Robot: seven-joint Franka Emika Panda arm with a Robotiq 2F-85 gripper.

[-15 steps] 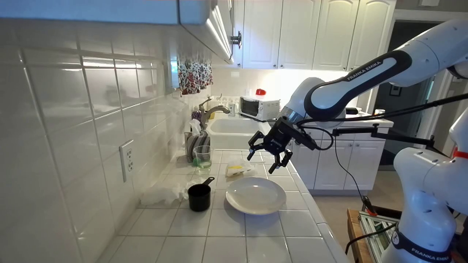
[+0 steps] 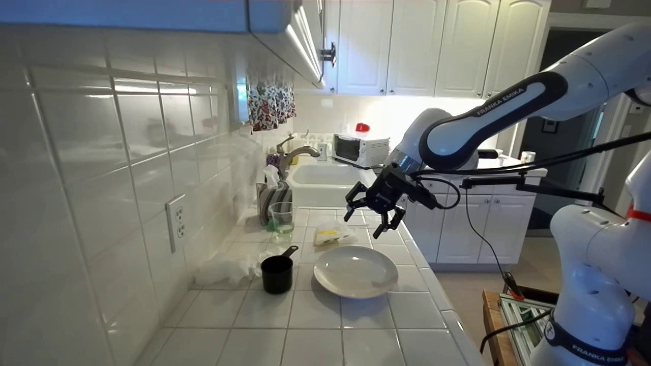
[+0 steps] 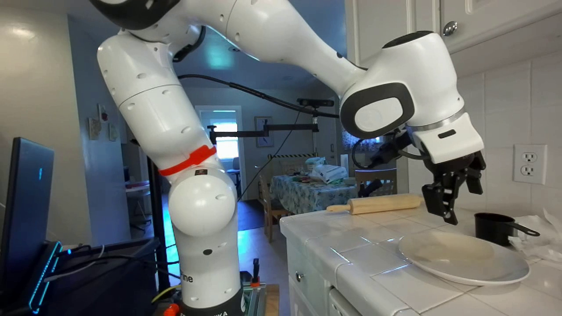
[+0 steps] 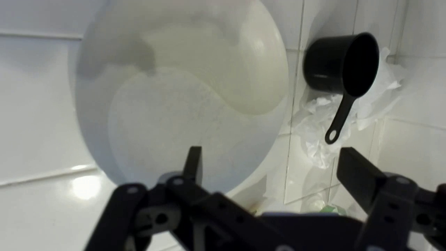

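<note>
My gripper (image 2: 364, 226) hangs in the air above the counter, its fingers wide apart and nothing between them. A white plate (image 2: 355, 272) lies flat on the tiles below it; in the wrist view the plate (image 4: 179, 96) fills the left half and looks empty. Beside the plate, on the wall side, a black measuring cup (image 2: 277, 274) stands upright, and its handle (image 4: 339, 119) reaches over a crumpled clear plastic bag (image 4: 315, 138). In the second exterior view the open fingers (image 3: 442, 202) stay clear of both plate and cup.
A clear cup with green (image 2: 282, 220) and a yellow-marked packet (image 2: 332, 234) sit farther back, before the sink (image 2: 323, 176). A rolling pin (image 3: 384, 204) lies across the counter in the second exterior view. The tiled wall (image 2: 140, 213) bounds one side.
The arm has shifted very slightly; the gripper hangs in nearly the same place and is still open. Plate and cup have not moved.
</note>
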